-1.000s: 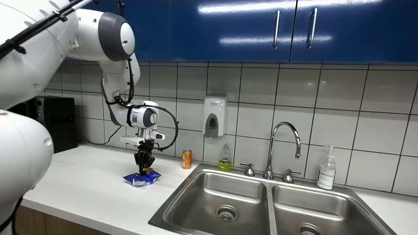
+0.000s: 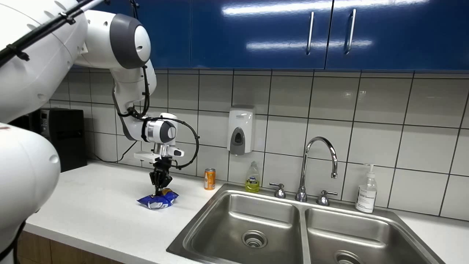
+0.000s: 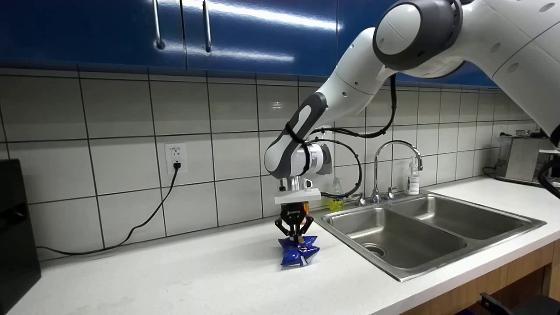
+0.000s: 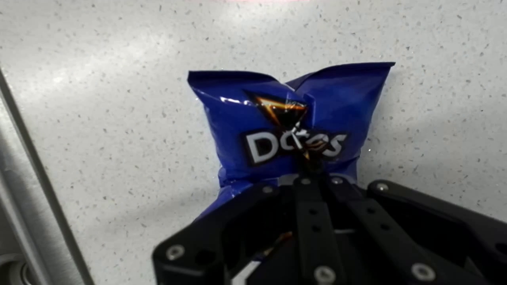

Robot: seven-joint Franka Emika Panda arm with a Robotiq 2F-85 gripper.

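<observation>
A blue Doritos bag (image 4: 280, 109) lies on the white counter, left of the sink in exterior view 1. My gripper (image 2: 158, 191) points straight down at the bag's middle. In the wrist view its fingers are shut together, and the bag's film gathers in creases at the fingertips, a thin fold pinched there. The bag's ends stick up on both sides of the pinch. From exterior view 2, the bag (image 3: 299, 252) sits at counter level under my gripper (image 3: 297, 242). The lower part of the bag is hidden behind the fingers in the wrist view.
An orange can (image 2: 210, 179) stands by the wall, near a dish soap bottle (image 2: 253, 178). The double steel sink (image 2: 206, 222) lies right of the bag. A black appliance (image 2: 66, 136) is at the far left, with clear counter between.
My gripper and the bag have shifted together very slightly to the left in exterior view 1. The can and bottles stand as before.
</observation>
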